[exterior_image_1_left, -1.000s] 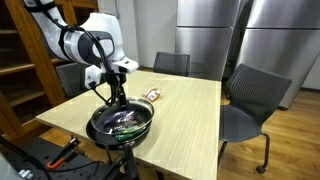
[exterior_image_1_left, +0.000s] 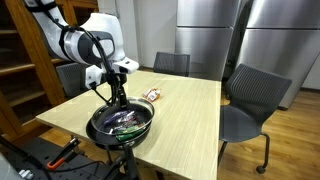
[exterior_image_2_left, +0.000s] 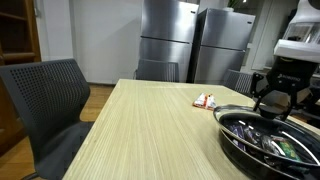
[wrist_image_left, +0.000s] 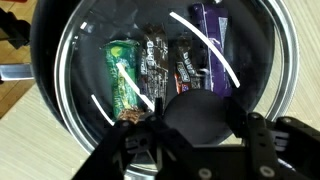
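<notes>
A glass lid with a metal rim (wrist_image_left: 66, 62) lies over a dark round pot (exterior_image_2_left: 238, 155). My gripper is shut on the lid's round black knob (wrist_image_left: 196, 122), one finger on each side. Through the glass show a green wrapped bar (wrist_image_left: 124, 78), a brown one (wrist_image_left: 155, 62) and a purple one (wrist_image_left: 213, 45) inside the pot. In the wrist view the lid looks shifted from the pot's edge at the left; whether it rests fully on the rim I cannot tell.
A red-and-white packet (exterior_image_2_left: 204, 101) lies on the wooden table (exterior_image_1_left: 190, 120) beyond the pot. Much of the tabletop on the right is bare. A dark chair (exterior_image_1_left: 250, 110) stands by its right side, and a pot handle (wrist_image_left: 16, 72) sticks out toward the front.
</notes>
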